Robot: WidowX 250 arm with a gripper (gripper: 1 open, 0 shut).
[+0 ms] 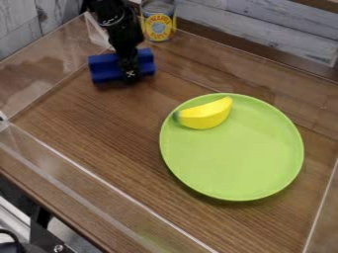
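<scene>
The black gripper (126, 67) reaches down from the top left onto a blue roll-shaped object (103, 69) lying near the back left of the wooden table. Its fingertips are at that object, but they are dark and small, so whether they are open or shut on it cannot be told. A yellow banana-like fruit (205, 113) lies on the upper left part of a large green plate (231, 163) at the right.
A tin can with a yellow label (157, 25) stands just behind the gripper at the back. The middle and front left of the table (93, 148) are clear. A pale wooden wall runs along the back.
</scene>
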